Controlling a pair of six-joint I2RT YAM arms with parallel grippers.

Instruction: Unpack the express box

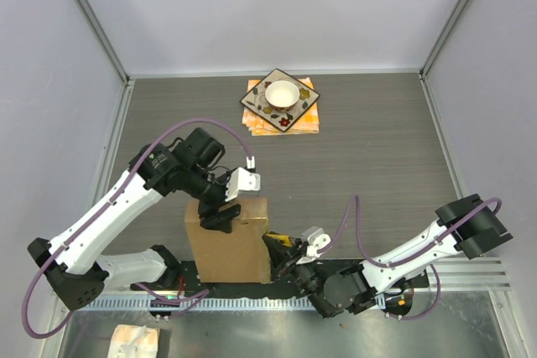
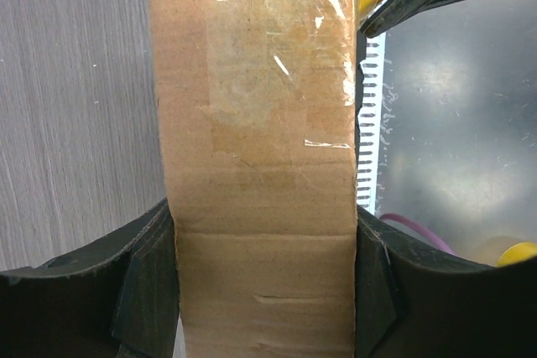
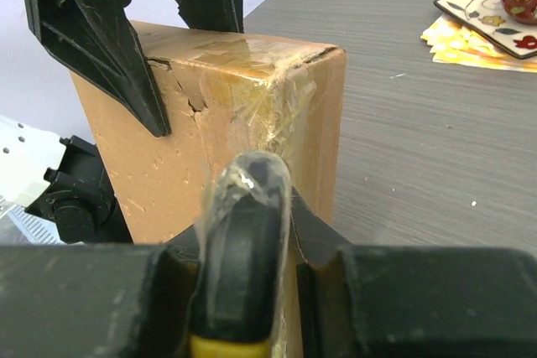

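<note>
A taped cardboard box (image 1: 226,253) is held tilted at the table's near edge. From above, my left gripper (image 1: 220,214) grips it across its top; in the left wrist view the box (image 2: 256,106) fills the space between the fingers. My right gripper (image 1: 277,253) is at the box's right side, holding a yellow-and-black tool (image 3: 239,266) with a clear tip against the taped corner. The corner of the box (image 3: 294,106) shows crumpled tape and a tear in the cardboard.
A patterned square plate (image 1: 267,111) with a bowl (image 1: 282,92) sits on an orange cloth (image 1: 302,127) at the back centre. The table to the right and middle is clear.
</note>
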